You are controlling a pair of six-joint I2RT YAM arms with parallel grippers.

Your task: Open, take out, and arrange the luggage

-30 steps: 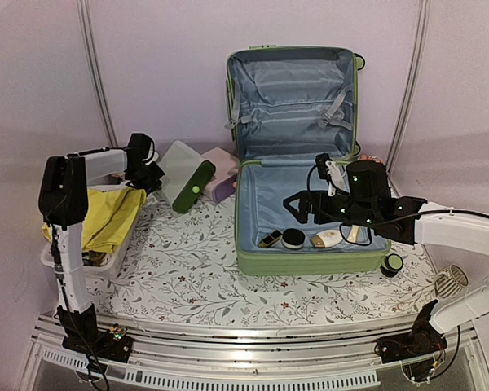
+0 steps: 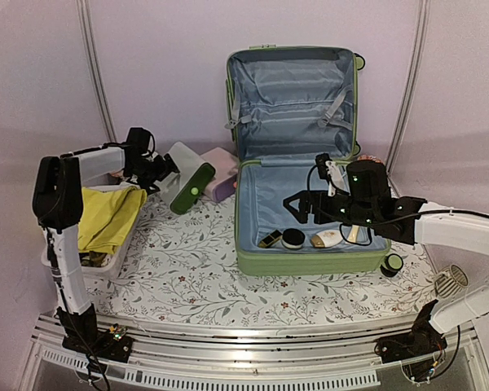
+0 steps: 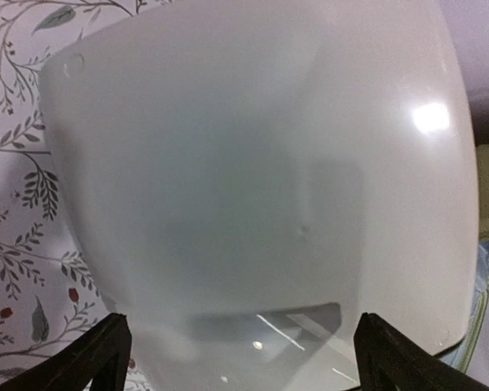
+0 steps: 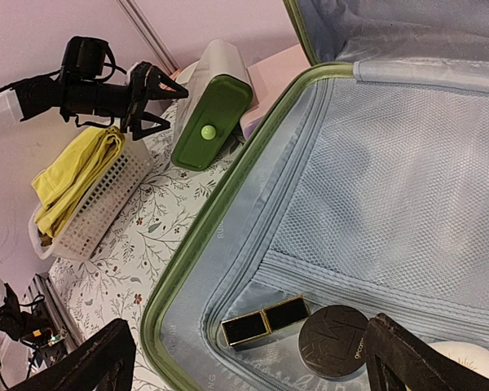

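The green suitcase (image 2: 310,262) stands open, lid upright, with a black-and-gold box (image 4: 246,326), a black round tin (image 4: 330,340) and a pale bottle (image 2: 326,239) inside. My left gripper (image 2: 159,169) is open beside a white box with a green end; in the left wrist view its pale face (image 3: 253,187) fills most of the frame between and beyond the fingertips. A pink box (image 2: 222,179) lies behind it. My right gripper (image 2: 306,204) hangs open over the suitcase, nothing between its fingers.
A white basket (image 4: 106,212) with yellow cloth (image 2: 106,220) is at the left. A black-and-green round container (image 2: 391,265) and a striped mug (image 2: 450,281) lie at the right. The patterned surface in front of the left boxes is clear.
My left gripper has shifted slightly right and upward in the top view, toward the white-and-green box. The right arm and the suitcase are unchanged.
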